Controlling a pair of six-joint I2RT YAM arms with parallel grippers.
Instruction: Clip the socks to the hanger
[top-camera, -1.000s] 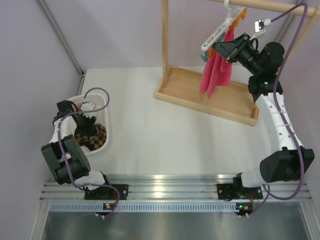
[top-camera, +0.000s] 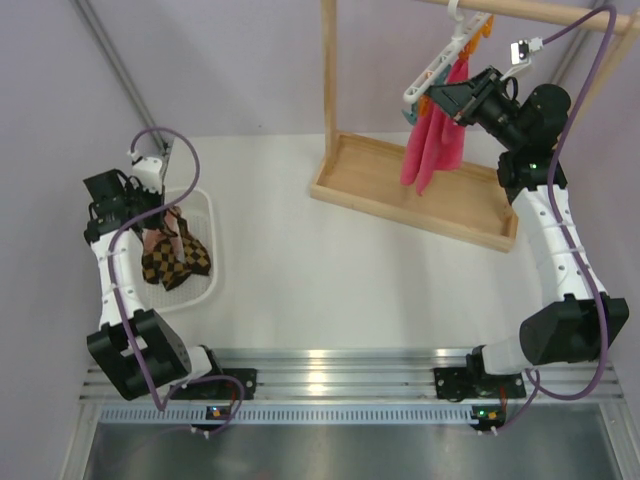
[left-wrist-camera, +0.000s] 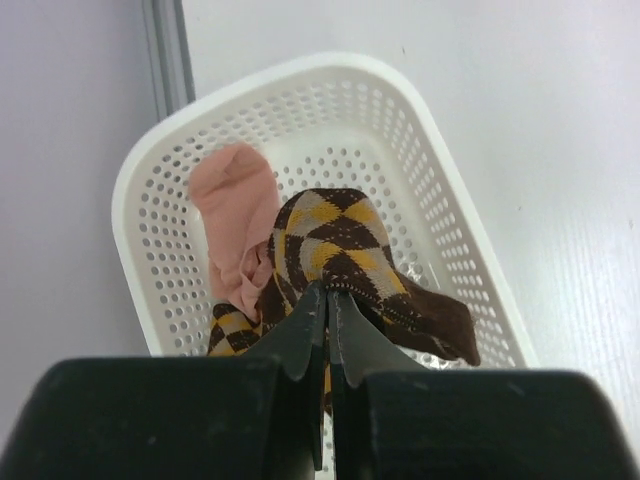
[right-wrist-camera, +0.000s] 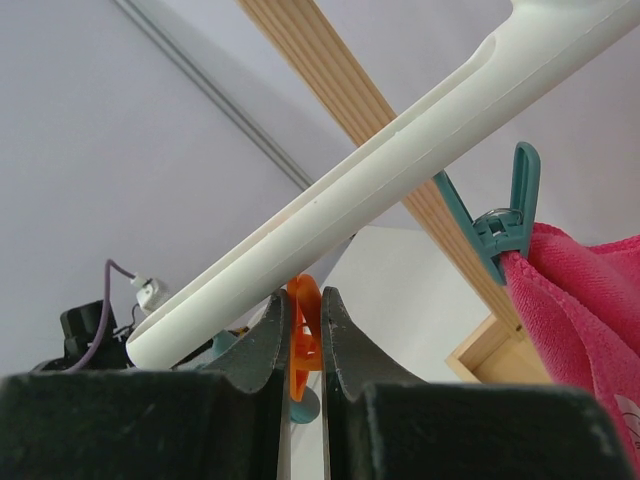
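Over the white basket, my left gripper is shut on a brown-and-yellow checkered sock, whose fabric gathers at the fingertips. Its dark end droops to the right in the left wrist view. A pale pink sock lies in the basket beside it. My right gripper is shut on an orange clip beneath the white hanger. Bright pink cloth hangs from the hanger; in the right wrist view a teal clip grips it.
The hanger is on a wooden bar, above a wooden frame base at the back right. Open white table lies between basket and frame. A wall stands close to the basket's left.
My left gripper has risen from low in the basket and moved back and left, with checkered fabric now gathered at its tips. The right arm has stayed at the hanger.
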